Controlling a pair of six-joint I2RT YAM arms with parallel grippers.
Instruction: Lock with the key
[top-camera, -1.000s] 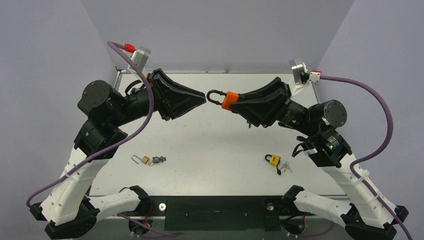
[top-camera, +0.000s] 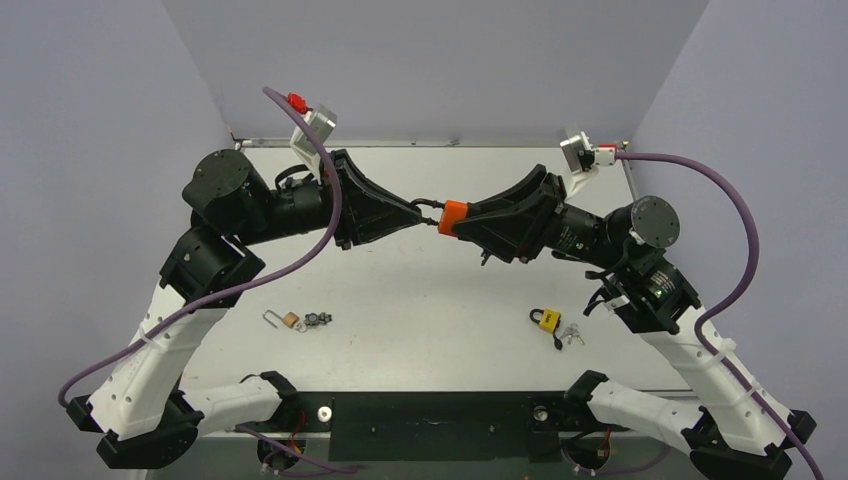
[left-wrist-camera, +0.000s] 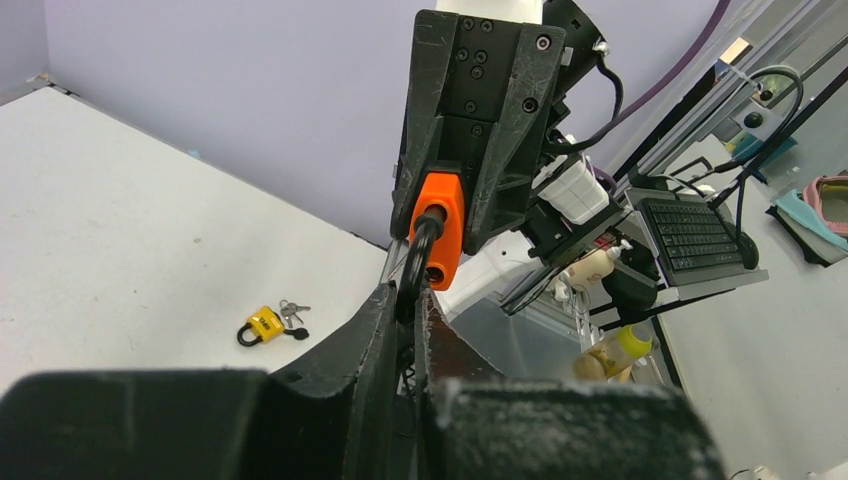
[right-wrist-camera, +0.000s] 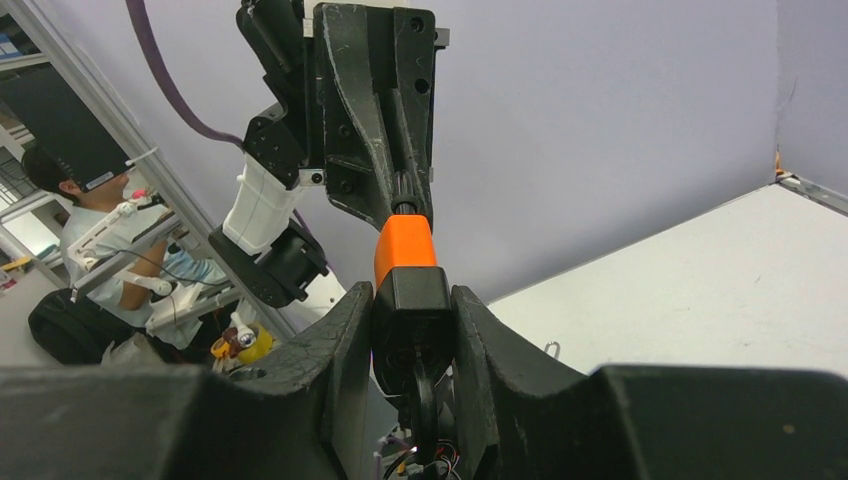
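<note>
An orange padlock (top-camera: 453, 218) with a black shackle (left-wrist-camera: 420, 260) is up in the air between the two arms. My right gripper is shut on the padlock's body, with its black end (right-wrist-camera: 415, 300) between the fingers. From the other side, my left gripper has its fingertips at the curved end of the shackle. Only a narrow gap shows between them, and whether they grip the shackle is unclear. A small dark piece (top-camera: 485, 257) hangs below the right fingers; I cannot tell if it is a key.
On the white table (top-camera: 430, 320) lie a yellow padlock (top-camera: 549, 319) with keys (top-camera: 571, 334) at front right, and a brass padlock (top-camera: 290, 319) beside a small dark metal item (top-camera: 318, 319) at front left. The table's middle is clear.
My left gripper has moved right, from just short of the shackle to overlapping its curved end. The right gripper has shifted slightly left and down in the top view, still with the orange padlock.
</note>
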